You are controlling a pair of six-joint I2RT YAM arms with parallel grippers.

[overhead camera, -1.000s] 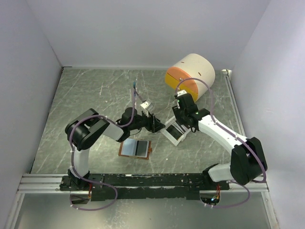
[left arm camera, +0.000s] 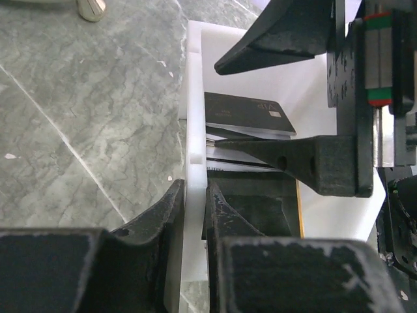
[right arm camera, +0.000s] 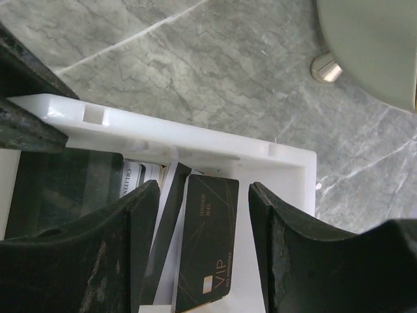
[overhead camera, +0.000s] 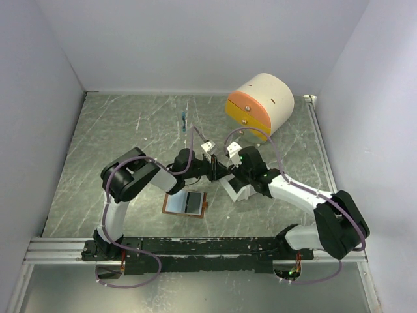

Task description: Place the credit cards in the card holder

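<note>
The white card holder (overhead camera: 232,192) holds a stack of cards, a black VIP card (right arm camera: 208,241) on top, beside more cards with a black one facing up. My left gripper is shut on the holder's wall, seen at the bottom of the left wrist view. My right gripper is open inside the holder, its fingertips either side of the cards at the VIP end; in the left wrist view one of its fingers reaches in among the cards.
A framed tray (overhead camera: 184,203) lies at front left. A cream cylindrical object with orange and yellow face (overhead camera: 270,98) stands at the back right. The table's left side is otherwise clear.
My right arm has moved down and left toward the holder and my left gripper. My left arm has shifted slightly right.
</note>
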